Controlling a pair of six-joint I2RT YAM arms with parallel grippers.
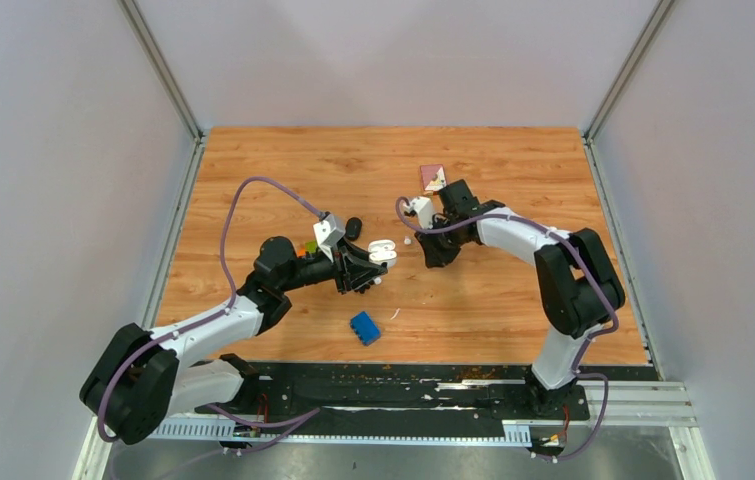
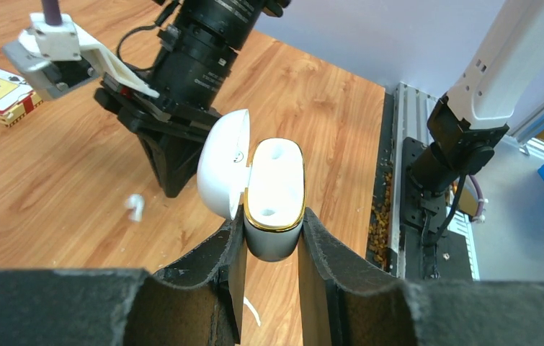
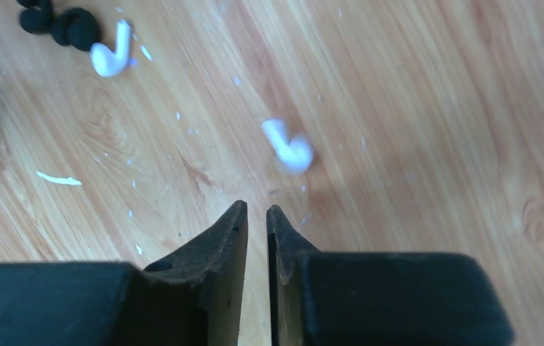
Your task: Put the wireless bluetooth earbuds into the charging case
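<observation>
The white charging case [image 2: 274,187] stands with its lid open, held by my left gripper, which is shut on it; from above, the case [image 1: 383,250] sits just right of that gripper. Two white earbuds lie on the wood in the right wrist view: one blurred [image 3: 292,150] just beyond the fingertips, one [image 3: 112,56] farther up-left. My right gripper is shut above the table, right of the case, with nothing visible between its fingertips.
A blue brick [image 1: 365,328] lies at the front, a card box [image 1: 432,178] at the back right, dark objects [image 1: 353,229] behind the left gripper. The right side of the table is otherwise clear.
</observation>
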